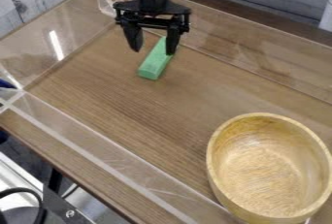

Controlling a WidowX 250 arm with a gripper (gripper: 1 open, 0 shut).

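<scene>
The black gripper (151, 36) hangs at the top centre of the camera view, its two fingers spread apart to the left and right. Just below and between them, a green rectangular object (157, 61) lies on the wooden table. I cannot tell whether the gripper touches it; nothing shows held.
A large pale yellow bowl (263, 165) fills the lower right. The wooden table (116, 112) is otherwise clear in the middle. Clear acrylic panels and a white panelled surface show at the left edge, and a dark cable at the lower left.
</scene>
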